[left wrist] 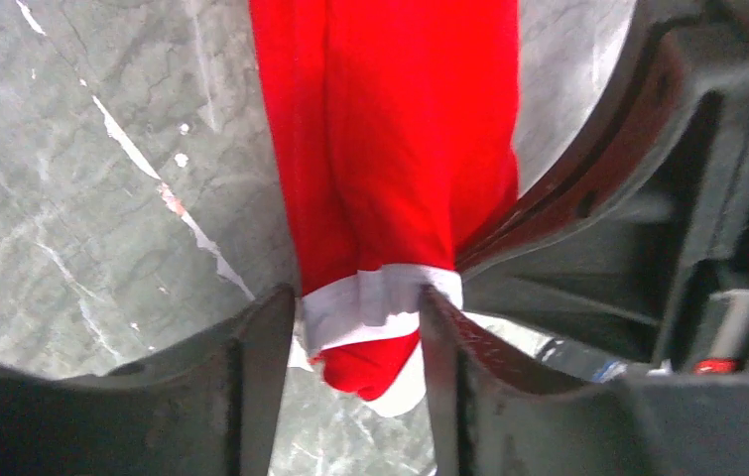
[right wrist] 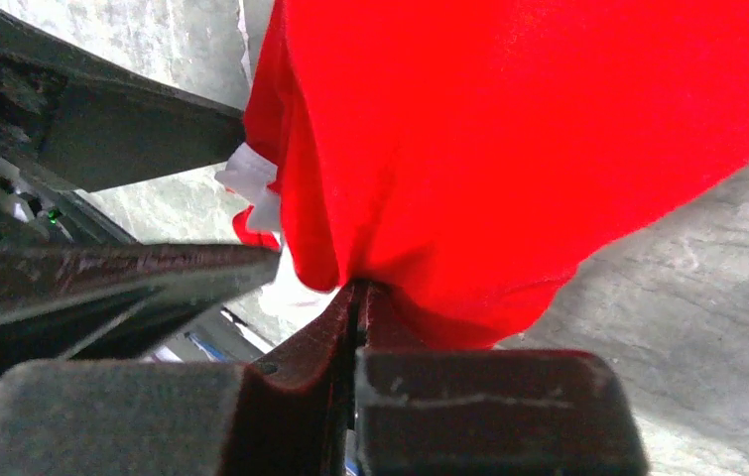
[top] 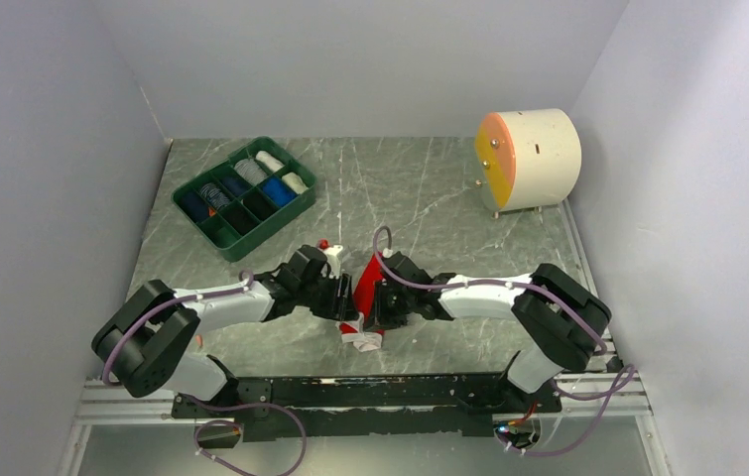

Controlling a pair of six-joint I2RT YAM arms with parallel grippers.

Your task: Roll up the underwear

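Red underwear (top: pixel 368 280) with a white band lies on the marble table between both arms, folded lengthwise into a strip in the left wrist view. My left gripper is at its near end, part open, its fingers either side of the banded end. My right gripper is shut low against the red cloth (right wrist: pixel 519 139); whether fabric is between its fingertips is hidden. In the right wrist view the white band shows beside the left gripper's dark fingers.
A green divided box (top: pixel 243 234) with rolled items stands at back left. A round cream cabinet (top: pixel 539 159) stands at back right. The table between them is clear.
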